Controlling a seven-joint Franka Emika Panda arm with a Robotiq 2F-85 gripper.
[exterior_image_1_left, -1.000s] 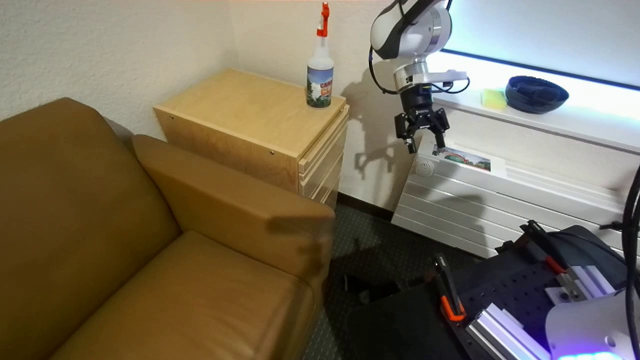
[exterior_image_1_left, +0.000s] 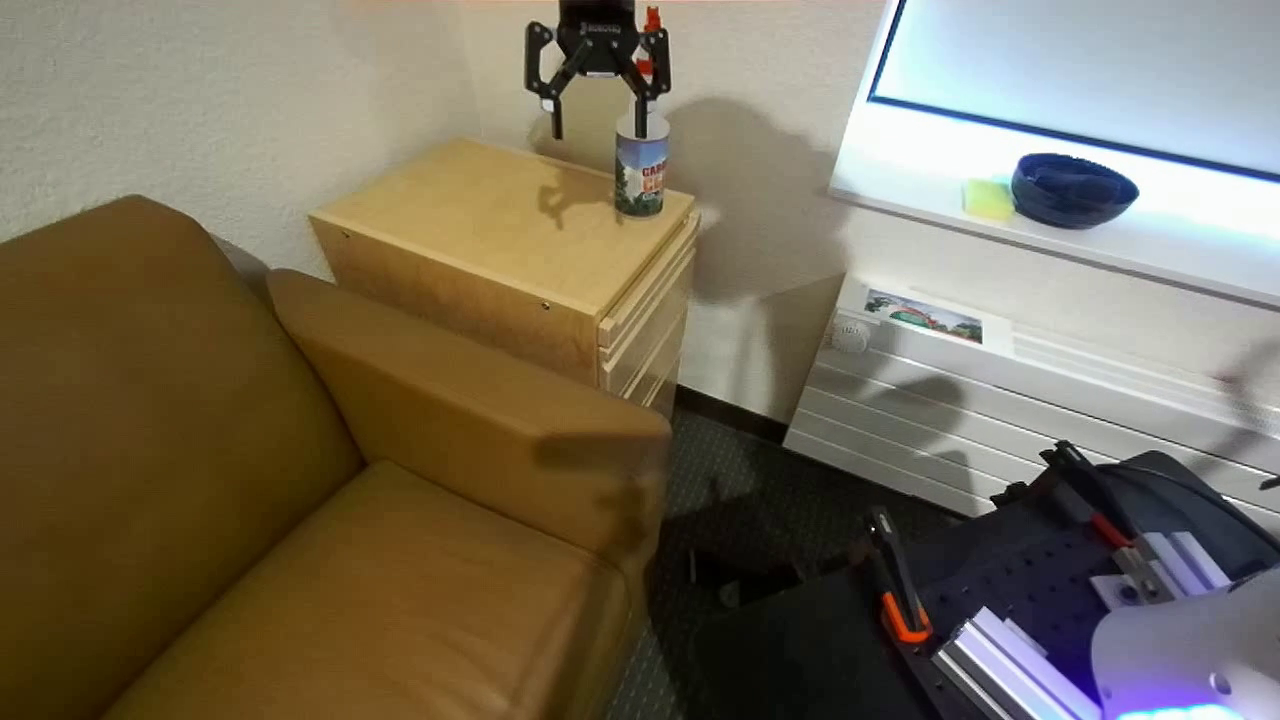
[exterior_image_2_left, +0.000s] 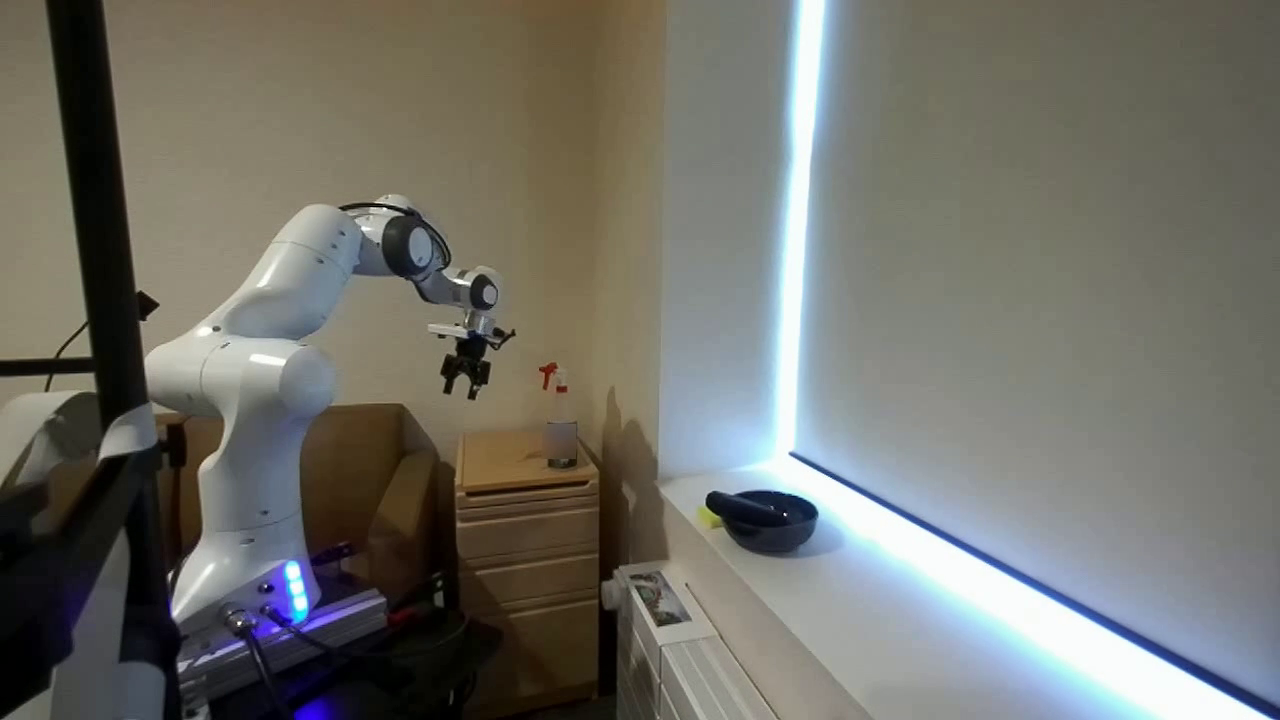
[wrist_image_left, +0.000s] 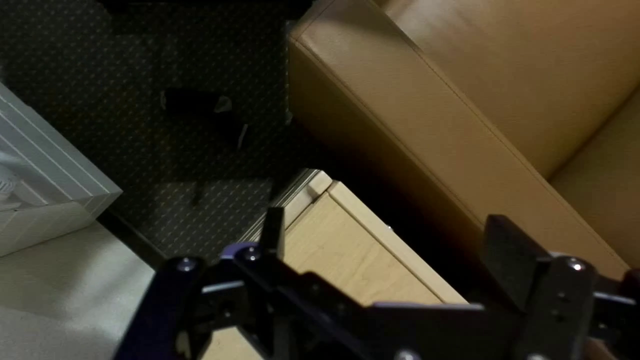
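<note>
On the wooden cabinet (exterior_image_1_left: 480, 210) stands a spray bottle (exterior_image_1_left: 641, 174), upright, with a printed label and a red trigger. In the first exterior view my gripper (exterior_image_1_left: 599, 126) overlaps the bottle's upper part and hides some of it. The second exterior view shows the bottle (exterior_image_2_left: 560, 438) to the right of the gripper (exterior_image_2_left: 463, 390), which hangs higher, apart from it. My fingers are spread wide, and nothing is between the fingers. Below them the wrist view has the cabinet top (wrist_image_left: 336, 252); the bottle cannot be made out there.
A brown sofa (exterior_image_1_left: 456, 360) adjoins the cabinet's near side. On the windowsill (exterior_image_2_left: 768, 600) are a dark bowl (exterior_image_2_left: 768, 536) holding a dark rod-like object and a yellow sponge (exterior_image_1_left: 988, 199). Beneath the sill is a white radiator (exterior_image_1_left: 888, 402). The air around the gripper is clear.
My gripper has swung left and up in the first exterior view, from over the radiator to in front of the bottle's upper part. The bottle stands where it was. The fingers were open before too.
</note>
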